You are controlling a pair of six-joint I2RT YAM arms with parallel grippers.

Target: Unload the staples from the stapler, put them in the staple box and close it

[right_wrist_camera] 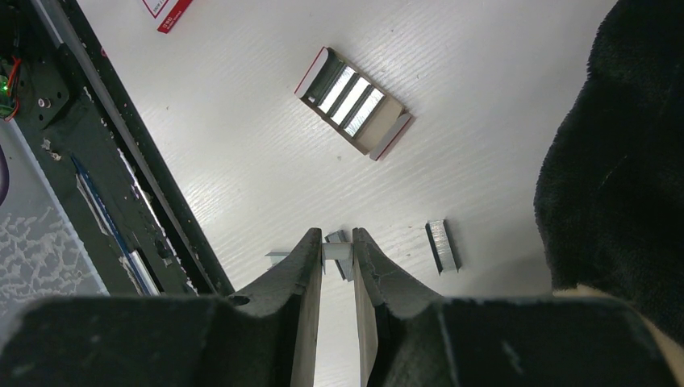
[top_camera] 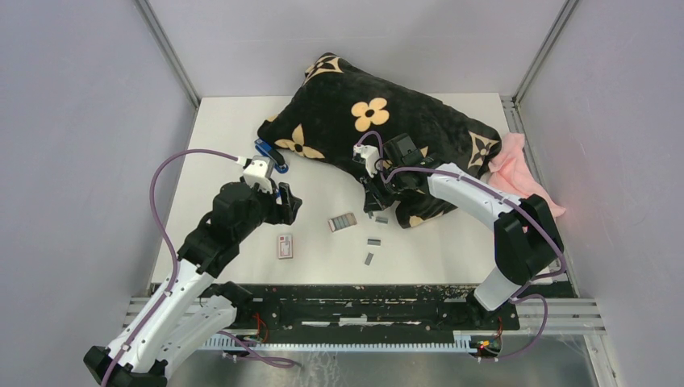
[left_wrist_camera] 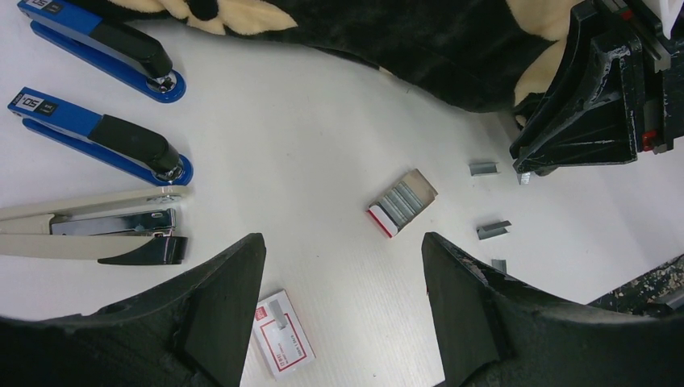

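Two blue staplers (left_wrist_camera: 95, 135) and a beige stapler (left_wrist_camera: 72, 246), its top section apart from a metal channel, lie at the left in the left wrist view. My left gripper hangs open above the table with nothing between its fingers. My right gripper is shut on a small staple strip, low over the table, right of an open box of staples (right_wrist_camera: 351, 103). Loose staple strips (right_wrist_camera: 441, 246) lie near it on the table.
A closed staple box (top_camera: 285, 247) lies at the front. A black patterned blanket (top_camera: 339, 113) covers the back, with a pink cloth (top_camera: 524, 169) at the right. The table's middle is mostly clear.
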